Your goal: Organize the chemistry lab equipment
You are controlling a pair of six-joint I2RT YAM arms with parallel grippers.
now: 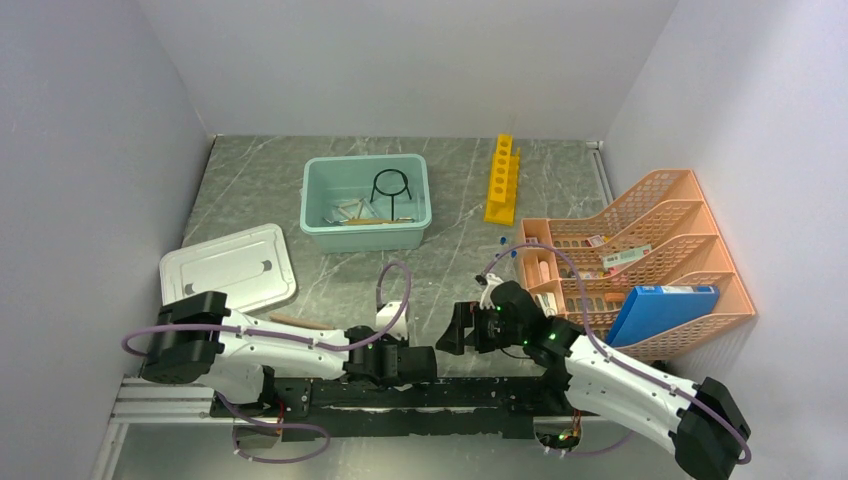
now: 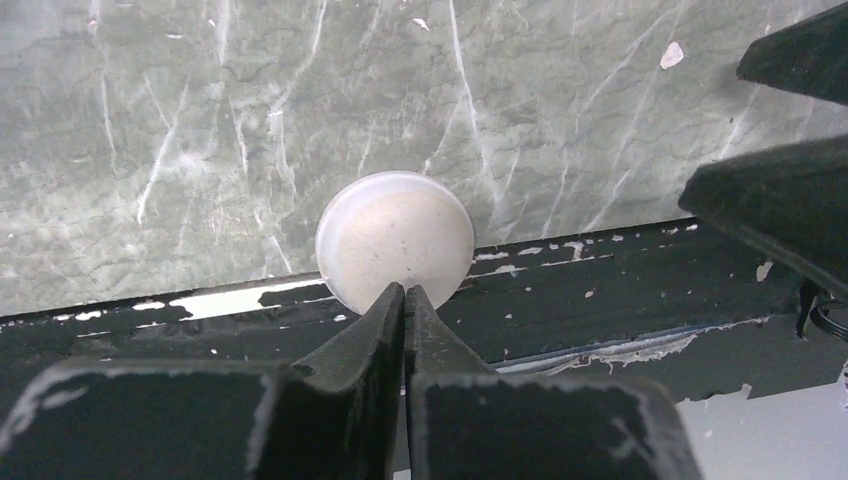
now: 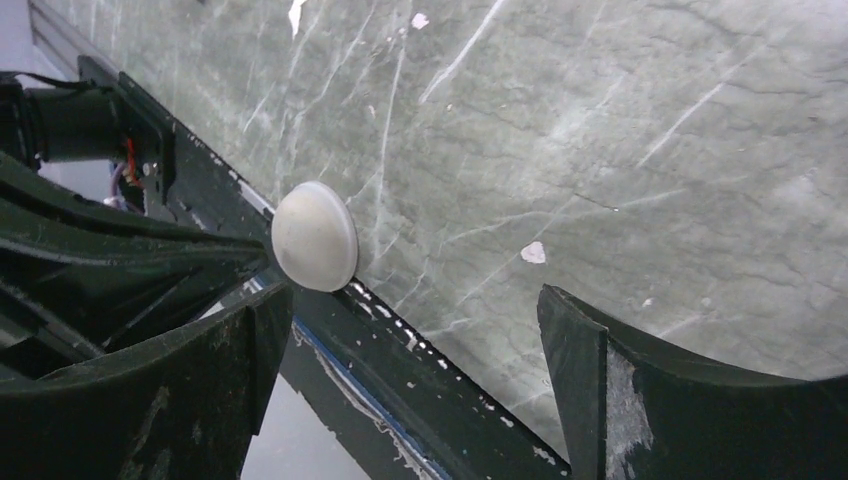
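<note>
A white round disc (image 2: 395, 225) (image 3: 312, 236) lies at the table's front edge. My left gripper is shut, its fingertips at the disc's near rim; whether the rim is between them is unclear. In the right wrist view it reaches in from the left. My right gripper stands part open beside it, nothing between its fingers, over bare marble. A teal box (image 1: 365, 236) holds a black ring stand and small tools. A yellow tube rack (image 1: 500, 180) stands behind, at right. A white lid (image 1: 215, 270) lies at left.
A peach organizer (image 1: 630, 210) with several compartments and a blue box (image 1: 660, 310) fills the right side. A wooden item (image 1: 295, 322) lies partly behind my left arm. The marble between the teal box and organizer is mostly clear, with small blue pieces near the organizer.
</note>
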